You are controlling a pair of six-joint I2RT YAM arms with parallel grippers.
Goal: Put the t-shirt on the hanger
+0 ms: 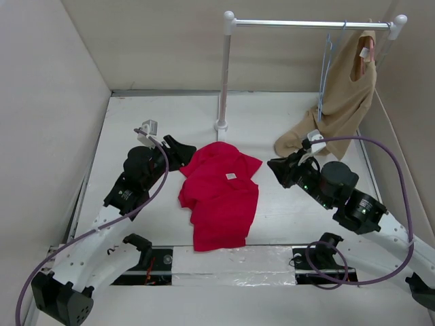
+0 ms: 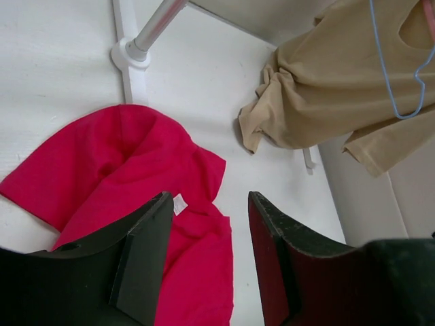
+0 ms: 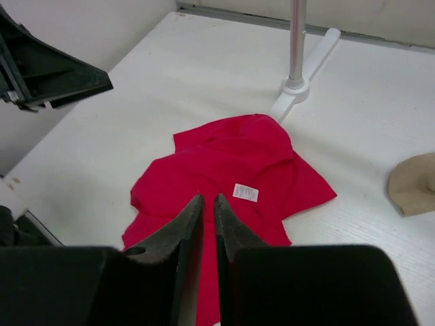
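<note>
A red T-shirt (image 1: 221, 204) lies crumpled on the white table, a small pale label near its collar. My left gripper (image 1: 180, 153) hovers above its left side, open and empty, as the left wrist view (image 2: 207, 204) also shows. My right gripper (image 1: 279, 170) is to the right of the shirt, above the table; in the right wrist view (image 3: 209, 204) its fingers stand a little apart, with nothing seen held. A blue hanger (image 1: 322, 75) hangs from the rail (image 1: 299, 24) at the upper right, empty.
A tan garment (image 1: 353, 95) on a pink hanger hangs at the rail's right end, its lower part on the table. The rail's post (image 1: 225, 81) stands behind the shirt. Walls border the table (image 1: 136, 109) at both sides and the back; its back left is clear.
</note>
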